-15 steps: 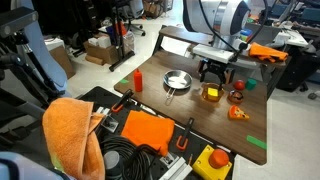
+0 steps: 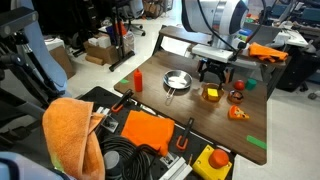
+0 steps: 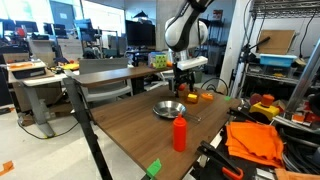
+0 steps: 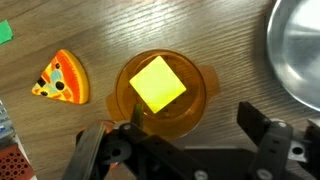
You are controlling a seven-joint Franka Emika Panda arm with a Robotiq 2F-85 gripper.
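Note:
In the wrist view a yellow block (image 4: pixel 158 84) lies inside a round amber pot (image 4: pixel 180 122) with small side handles. My gripper hangs over the pot's near side, its fingers wide apart and nothing between them; one dark fingertip (image 4: pixel 255 118) shows at the right. From the front, exterior view 1 has the same yellow block (image 2: pixel 213 93) in the pot, with the gripper (image 2: pixel 210 78) just above and behind it. Whether the fingers touch the pot cannot be made out.
A silver pan (image 2: pixel 177 80) with a handle lies left of the pot. A toy pizza slice (image 2: pixel 238 113) sits to its right, and a red bottle (image 2: pixel 138 80) stands at the table's left. Small red items (image 2: pixel 237 91) are close by the pot. The table's front middle is clear.
The block, pot and other objects stay in place.

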